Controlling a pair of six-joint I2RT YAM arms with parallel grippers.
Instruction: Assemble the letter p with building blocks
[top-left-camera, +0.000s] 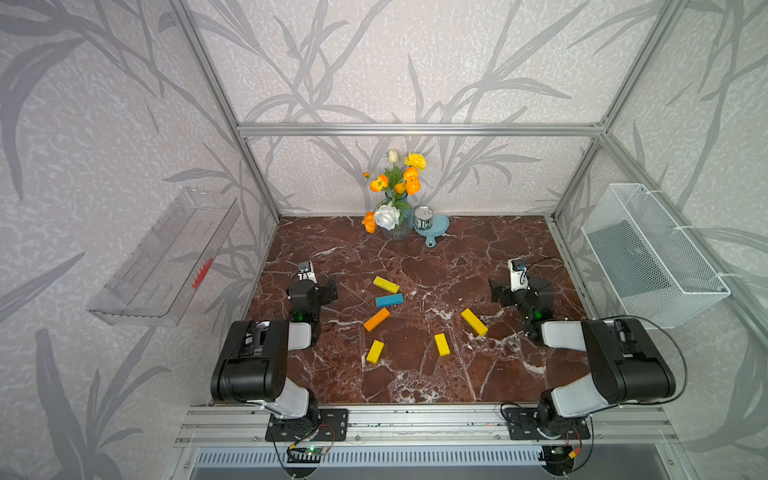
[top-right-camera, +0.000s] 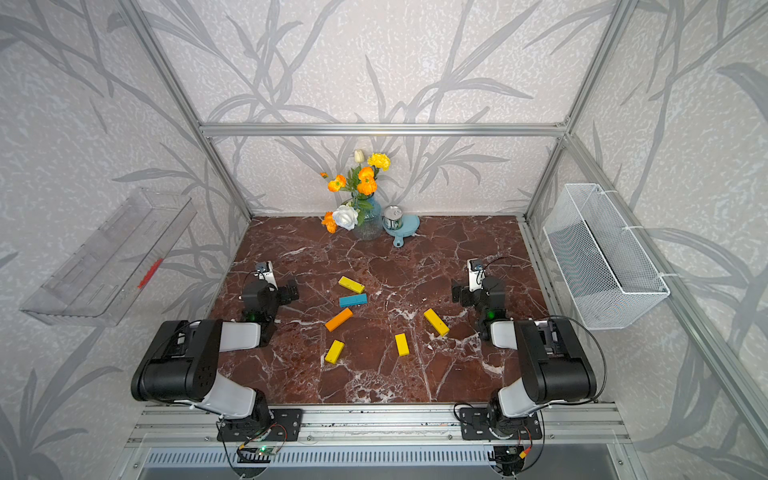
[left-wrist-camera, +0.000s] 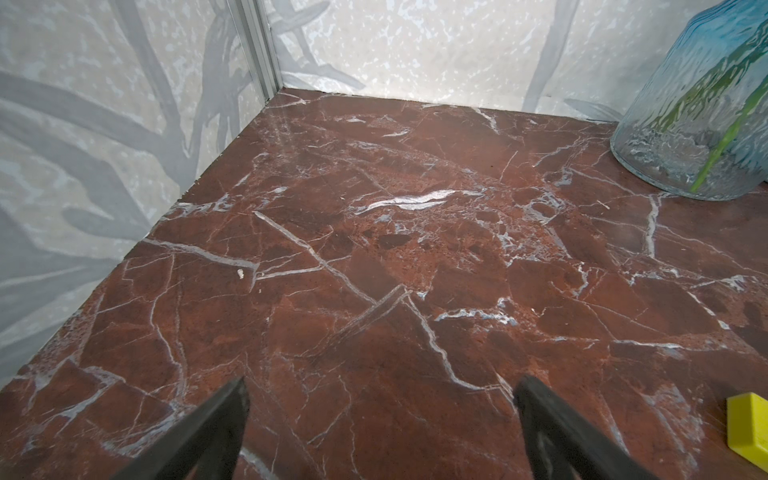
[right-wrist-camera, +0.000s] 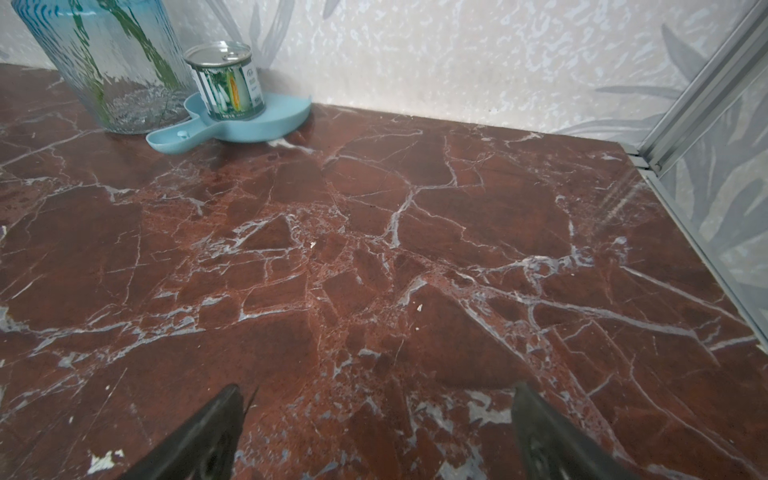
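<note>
Six loose building blocks, or several, lie apart on the marble table: a yellow block (top-left-camera: 386, 285) at the back, a blue block (top-left-camera: 389, 301) just in front of it, then an orange block (top-left-camera: 377, 320). Nearer the front edge are two short yellow blocks, one left (top-left-camera: 375, 352) and one right (top-left-camera: 442, 345). A longer yellow block (top-left-camera: 474, 322) lies farther right. My left gripper is open and empty, left of the blocks; one yellow block (left-wrist-camera: 748, 428) shows at its view's right edge. My right gripper stands open over bare table, right of the blocks.
At the back stand a glass vase of flowers (right-wrist-camera: 120, 76) and a can (right-wrist-camera: 228, 84) on a blue tray (right-wrist-camera: 280, 118). A clear bin (top-left-camera: 164, 256) hangs left, a white mesh basket (top-left-camera: 656, 256) right. The table's back right is clear.
</note>
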